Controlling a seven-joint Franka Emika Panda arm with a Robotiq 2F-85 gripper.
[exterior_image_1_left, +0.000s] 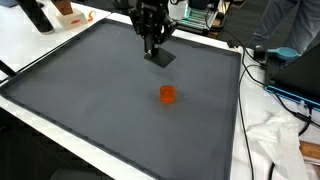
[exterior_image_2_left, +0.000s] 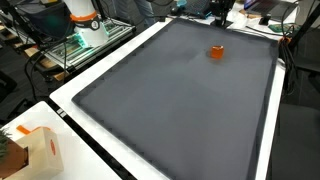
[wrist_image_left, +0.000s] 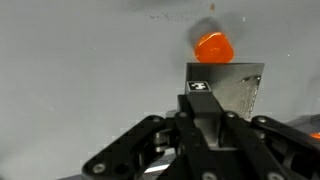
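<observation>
An orange round object stands on the grey work surface, near the middle in exterior view 1. It appears again in exterior view 2 as a small orange piece toward the far edge. My gripper points down just behind it, shut on a thin dark square plate. From the wrist, the plate looks shiny and metallic, extending right of the fingertips, with the gripper over its left part. The orange object lies a little way beyond the plate's edge; they do not touch.
The grey board is otherwise bare, with wide free room to the left and front. Black cables run past its right edge, and white crumpled plastic lies beyond it.
</observation>
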